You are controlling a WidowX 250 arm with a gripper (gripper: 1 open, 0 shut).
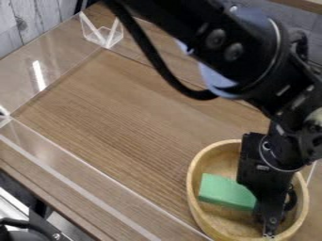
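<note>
A tan round bowl [206, 162] sits at the lower right of the camera view, holding a green block [224, 192]. My gripper [272, 211] reaches down into the bowl just right of the block, its dark fingers partly covering the block's right end and the bowl's right side. Whether the fingers are closed on anything cannot be made out.
A wooden table [116, 118] fills most of the view, with a wide clear area left and above the bowl. Clear plastic pieces [104, 34] stand at the upper left, and a dark cable lies at the bottom left.
</note>
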